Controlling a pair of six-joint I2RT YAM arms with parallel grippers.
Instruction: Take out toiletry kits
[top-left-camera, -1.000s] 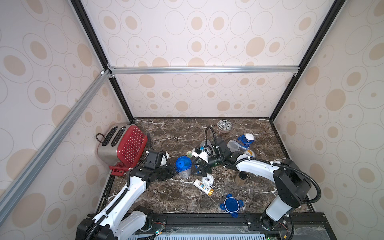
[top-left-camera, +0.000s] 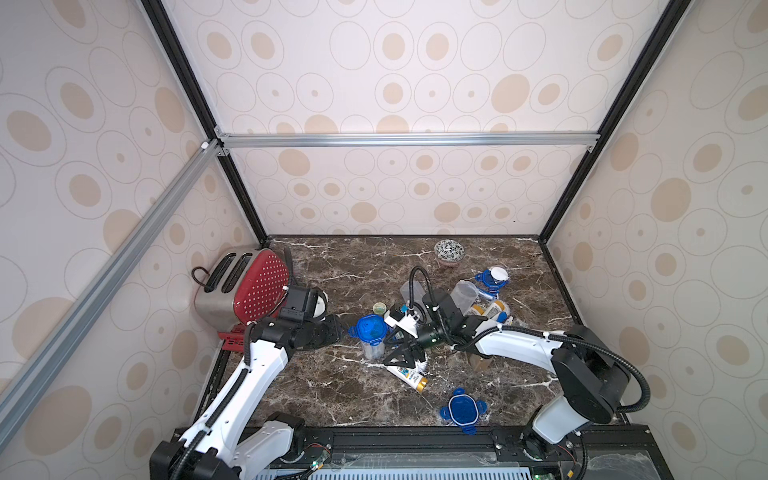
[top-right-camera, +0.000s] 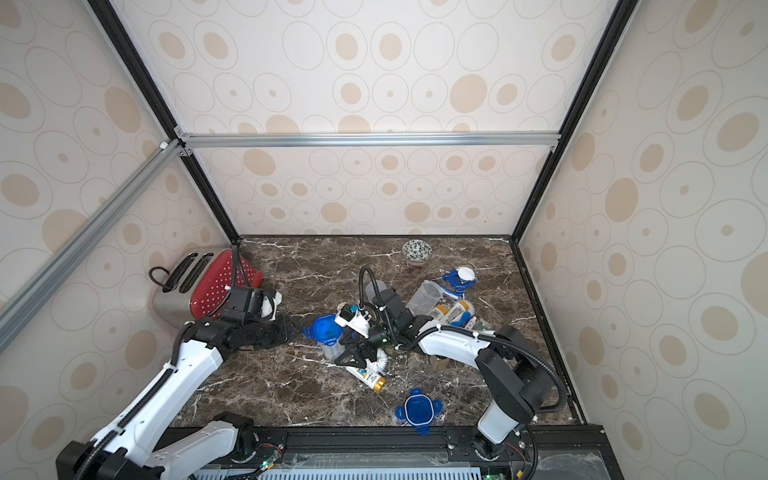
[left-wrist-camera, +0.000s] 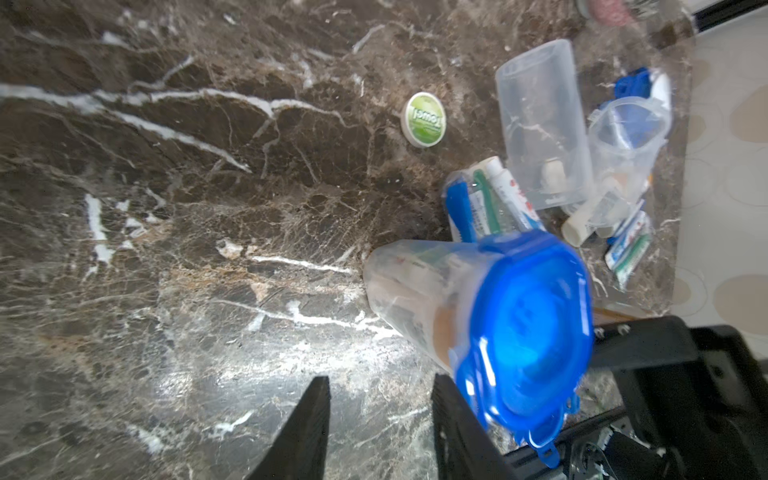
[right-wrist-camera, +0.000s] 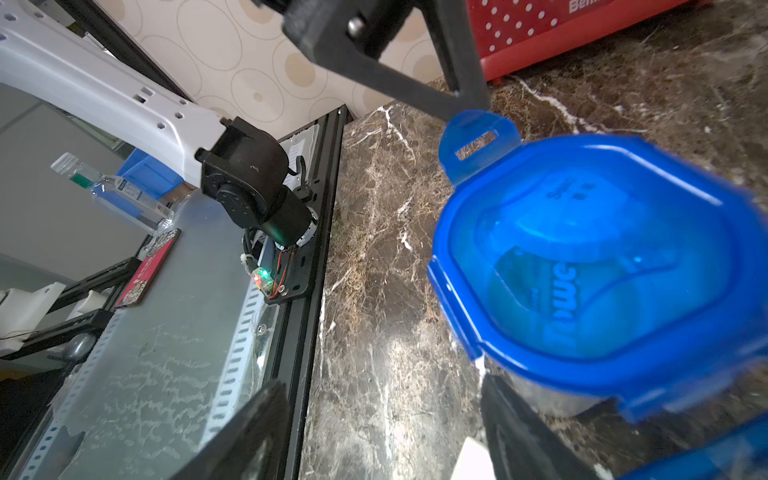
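A clear container with a blue lid (left-wrist-camera: 536, 328) stands between my grippers, seen in every view. A clip tab (right-wrist-camera: 480, 144) on its lid sticks out toward my left gripper. That gripper is open, left of the container, with bare counter between its fingers. My right gripper is at the container's other side, a finger close to the lid. Its blurred fingers (right-wrist-camera: 524, 436) look apart; whether they grip anything is unclear. Toiletry packs (left-wrist-camera: 484, 200) lie beyond the container, and a white tube with an orange cap (top-left-camera: 408, 376) lies in front.
A round green-labelled towel tablet (left-wrist-camera: 423, 119) sits on the counter. Clear cups (left-wrist-camera: 544, 120) and more packs crowd the right. A loose blue lid (top-left-camera: 462, 409) lies near the front edge; a red toaster (top-left-camera: 260, 289) stands at left. The back-left counter is clear.
My left gripper has moved left, away from the container. The right gripper has shifted down slightly, covering more of the tube. The lid's tab now sticks out to the left.
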